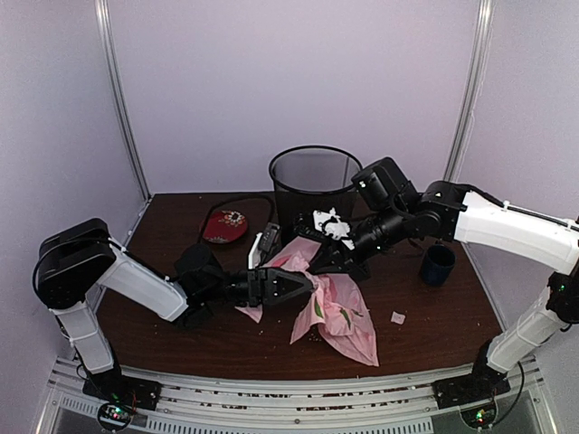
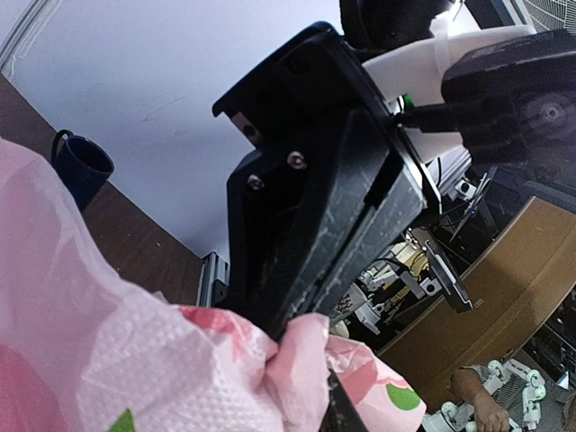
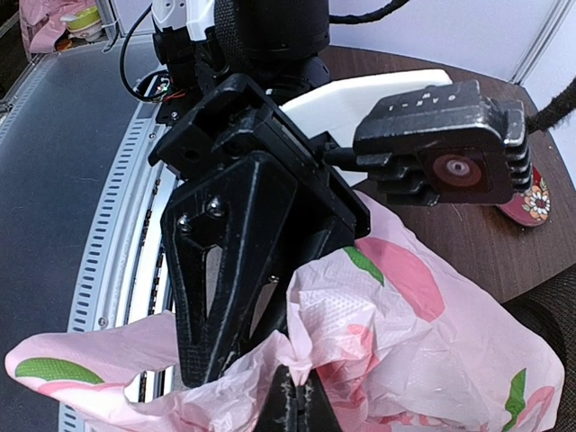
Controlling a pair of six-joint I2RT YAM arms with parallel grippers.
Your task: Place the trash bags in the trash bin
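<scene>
A pink trash bag (image 1: pixel 342 312) with green and red prints hangs crumpled between the two arms, in front of the black trash bin (image 1: pixel 288 203). My right gripper is shut on the bag, its film gathered at the fingertips in the right wrist view. From the left, my left gripper (image 1: pixel 308 282) reaches against the bag, close to the right one. In the left wrist view, folds of the pink bag (image 2: pixel 180 369) hide most of its fingertips, so its grip on the film cannot be made out.
A dark blue mug (image 1: pixel 437 264) stands on the right of the table. At the back left lies a red flowered item (image 1: pixel 225 227). A small pale pink scrap (image 1: pixel 398 317) rests right of the bag. The table's front left is clear.
</scene>
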